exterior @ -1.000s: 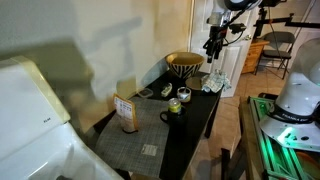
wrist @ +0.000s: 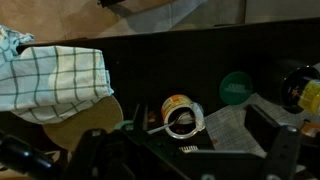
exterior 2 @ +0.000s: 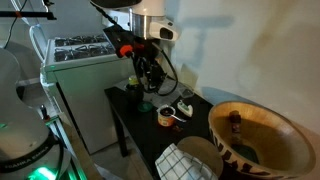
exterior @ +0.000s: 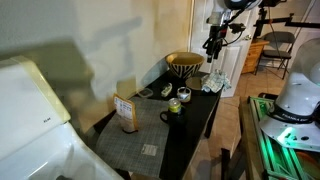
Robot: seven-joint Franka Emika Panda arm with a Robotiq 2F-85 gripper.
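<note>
My gripper hangs in the air above the far end of the dark counter, its fingers apart. In the wrist view its black fingers spread to either side, with nothing gripped. A small cup with an orange label stands below them, a spoon handle leaning from it; the same cup shows in exterior view 2. Beside it lies a green round lid. A black mug with something yellow on it sits farther right. A checked cloth partly covers a round board.
A large woven bowl stands near the wall, beyond the round board. Small white items lie by the cup. A standing orange-and-white packet and a white stove are at the other end. The counter's front edge drops to open floor.
</note>
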